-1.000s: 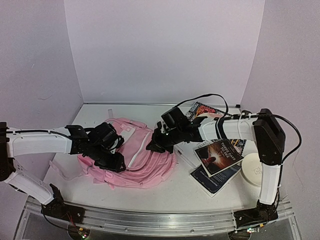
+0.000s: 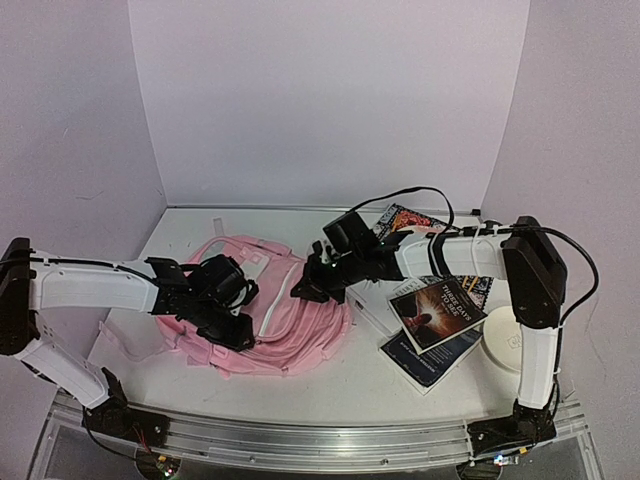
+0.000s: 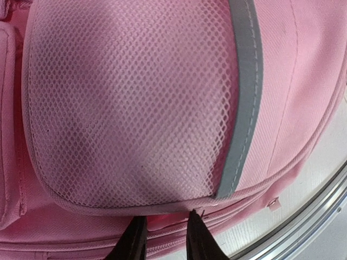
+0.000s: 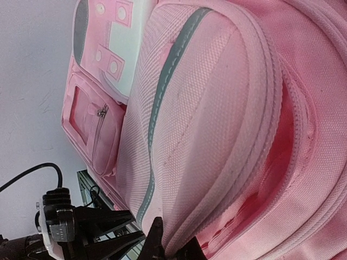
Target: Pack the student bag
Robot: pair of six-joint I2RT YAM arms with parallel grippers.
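Observation:
The pink bag lies on the table, its front panel with a grey stripe bulging upward. In the right wrist view, the fabric edge of the panel runs down between the fingers of my right gripper, which is shut on it; beside it a gap opens into the bag's pink inside. At the bag's front seam my left gripper stands open, fingertips just under the panel's lower edge and close to the zipper line. A small zipper pull seems to show near its right finger.
Right of the bag lie a book titled Three Days to See, a dark blue book under it, and a colourful patterned book partly behind my right arm. A round cream object is at the right edge.
My left gripper has shifted slightly right and toward the table's front along the bag's seam. The right gripper and the books stay practically where they were.

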